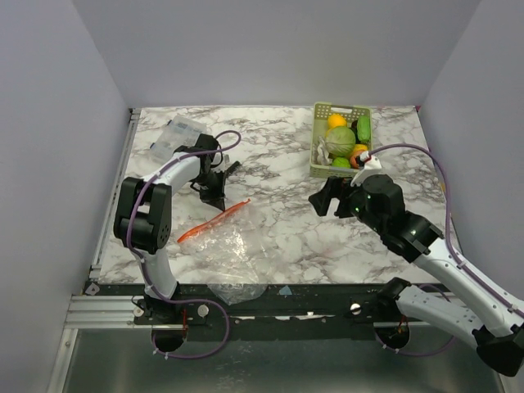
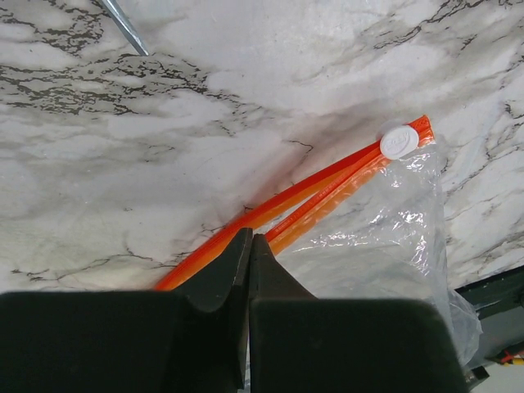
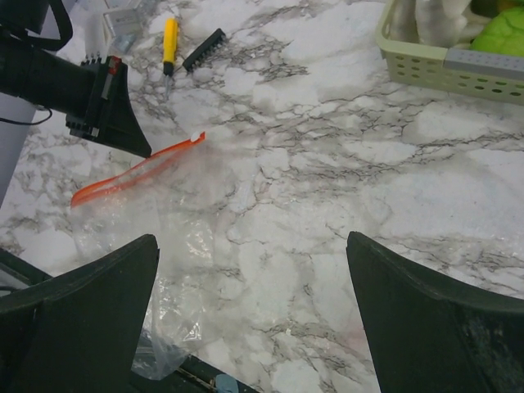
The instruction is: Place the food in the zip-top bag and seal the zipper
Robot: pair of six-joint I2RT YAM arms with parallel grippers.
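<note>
A clear zip-top bag (image 1: 237,250) with an orange zipper edge (image 2: 327,192) lies flat on the marble table, its lower end hanging over the front edge. A white slider (image 2: 399,142) sits near the zipper's far end, and the two orange strips stand slightly apart. My left gripper is shut with nothing between its fingers, its tips right at the zipper, which runs outside them. On the right, my right gripper (image 1: 326,205) stands open and empty above bare table. The food, including a cabbage (image 1: 341,142), an orange (image 1: 336,121) and a cucumber (image 1: 363,128), is in the green basket (image 1: 325,171).
Behind the left gripper lie a yellow screwdriver (image 3: 169,41) and a black brush-like piece (image 3: 204,49). A clear plastic box (image 1: 178,135) is at the back left. Bare table spreads between the bag and the basket.
</note>
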